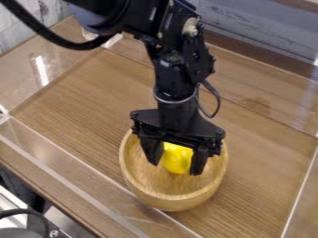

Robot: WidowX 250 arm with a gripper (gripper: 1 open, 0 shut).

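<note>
A light wooden bowl (173,191) sits on the wooden surface in the lower middle of the camera view. Inside it is a yellow object (177,162), partly covered by the black gripper (177,154) that reaches down from the top. The gripper is open, its fingers spread on either side of the yellow object over the bowl. Whether the fingers touch it is hard to tell.
Bare wooden surface (69,112) lies to the left and right of the bowl. A pale wall or ledge runs along the back at top right. A black cable shows at the lower left.
</note>
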